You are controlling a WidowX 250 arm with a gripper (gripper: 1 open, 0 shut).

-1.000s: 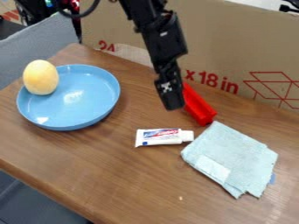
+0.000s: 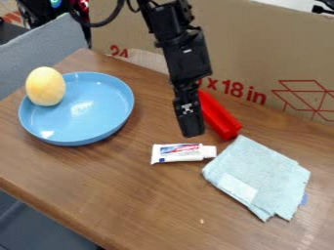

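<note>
A yellow potato-like object (image 2: 45, 86) rests on the left part of a blue plate (image 2: 81, 114). My black gripper (image 2: 190, 127) hangs point-down in the middle of the view, above and behind a white toothpaste tube (image 2: 181, 152). A red elongated object (image 2: 221, 118) lies just right of the gripper, partly behind it. A folded pale blue cloth (image 2: 257, 178) lies at the right. The fingertips are seen edge-on, so their spread is hard to make out; nothing shows held in them.
A cardboard box (image 2: 280, 73) forms a wall along the back. The wooden table (image 2: 144, 205) is clear at the front. A grey padded edge borders the left side.
The gripper has moved a little down over the last second. The objects on the table stay where they were.
</note>
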